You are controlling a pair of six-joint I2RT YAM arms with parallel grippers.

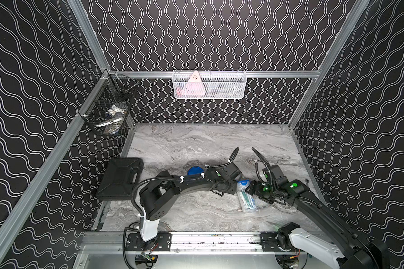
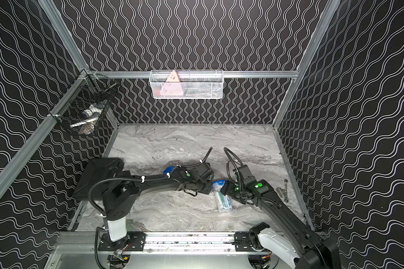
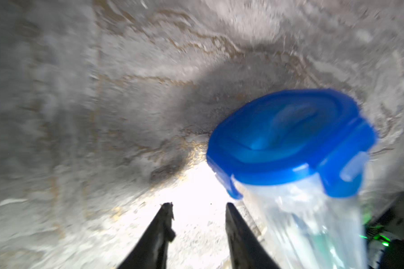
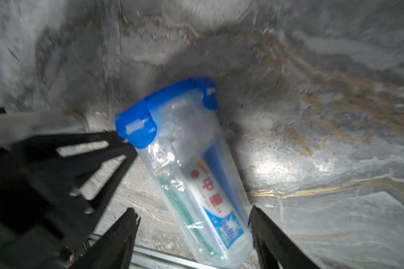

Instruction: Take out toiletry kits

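A clear toiletry container (image 4: pixel 206 179) with a blue lid (image 3: pixel 282 134) is between my two grippers; toothpaste and a green item show through its wall. My right gripper is open, its fingers spread on either side of the lower body in the right wrist view. On the other side, my left gripper is part open with only bare surface visible between its fingers. In the right wrist view the left fingers (image 4: pixel 114 177) reach close to the lid's latch; whether they touch it I cannot tell.
Behind the left arm a blue round thing (image 1: pixel 195 170) is partly hidden. A black case (image 1: pixel 119 178) lies at the left, and a wrench (image 2: pixel 286 190) at the right. White (image 1: pixel 229 89) and black (image 1: pixel 107 112) wire baskets hang on the frame. The rear tabletop is clear.
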